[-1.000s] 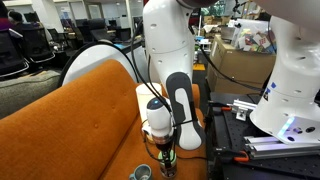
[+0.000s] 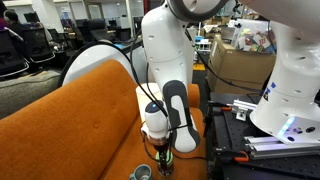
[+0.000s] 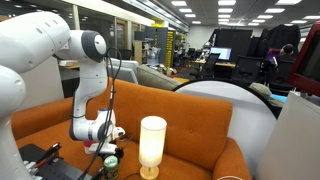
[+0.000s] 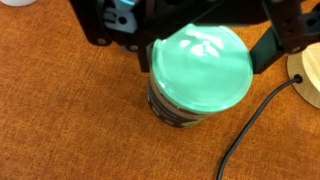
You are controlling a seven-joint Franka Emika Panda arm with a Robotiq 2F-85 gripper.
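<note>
A can with a pale green lid (image 4: 203, 68) stands upright on the orange couch seat. In the wrist view its lid sits between the dark fingers of my gripper, which is open around its upper part. Exterior view 2 shows the same can (image 3: 110, 166) at the bottom, under the white and black wrist. From exterior view 1, my gripper (image 2: 164, 158) points down onto the seat, and the arm's hand hides much of the can. Whether either finger touches the lid is hard to tell.
A lamp with a lit cream shade (image 3: 152, 141) stands close by; its wooden base (image 4: 306, 72) and black cord lie right of the can in the wrist view. A grey-green cup (image 2: 143, 172) sits left of the gripper. The couch back (image 3: 185, 105) rises behind.
Compared with a second ago, the hand has shifted slightly left and lower in exterior view 1.
</note>
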